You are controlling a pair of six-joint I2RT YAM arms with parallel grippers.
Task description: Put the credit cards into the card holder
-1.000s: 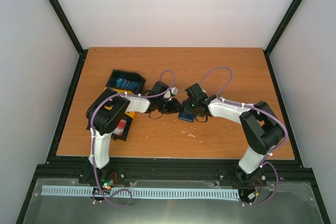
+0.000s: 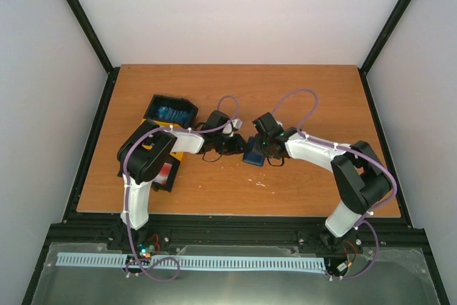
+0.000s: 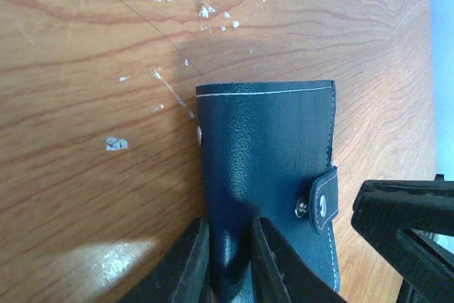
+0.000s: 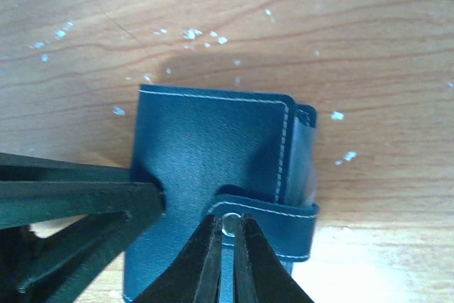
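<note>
A dark blue card holder point(image 2: 253, 158) with white stitching lies on the table between the two arms. My left gripper is shut on the holder's folded spine edge point(image 3: 228, 147). On the opposite side, the snap strap point(image 3: 326, 198) appears unfastened over the holder's edge. My right gripper hovers at this strap point(image 4: 273, 226), its fingertips slightly parted with the metal snap showing between them. I cannot tell whether they touch the strap. A clear plastic sleeve point(image 4: 303, 164) shows at the holder's edge. No credit card can be made out in the wrist views.
At the left stands an open case with a black tray point(image 2: 171, 110) holding something blue; the left arm covers part of it. White specks point(image 2: 260, 184) mark the wood in front of the holder. The table's right and back areas are clear.
My right gripper has shifted a little farther right than before. The left arm and the holder have stayed in place.
</note>
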